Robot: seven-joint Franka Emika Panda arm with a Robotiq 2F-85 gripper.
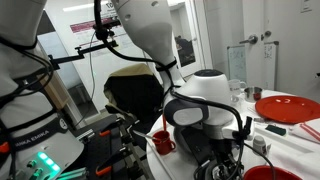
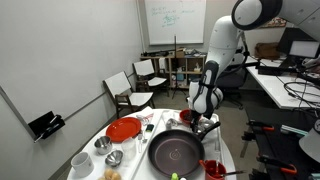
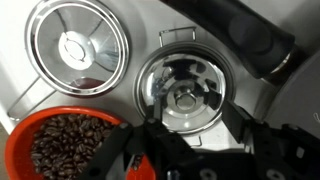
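In the wrist view a small steel pot [image 3: 147,85] with two wire side handles sits below my gripper. A shiny lid with a round knob [image 3: 186,99] at its middle appears to cover it. My fingers stand apart over the near half of the pot, one to each side of the knob, with nothing seen held between them. How high the fingertips are above the lid is hard to tell. From exterior view 1 the arm [image 1: 205,98] reaches down at the table's front, hiding much of the pot.
Left of the pot lie a mesh strainer [image 3: 90,62] and a red bowl [image 3: 20,145] of dark beans. A black pan [image 2: 175,154] is close by, its handle [image 3: 242,32] running past the pot. A red mug [image 1: 163,142] and a red plate [image 1: 288,107] also stand on the table.
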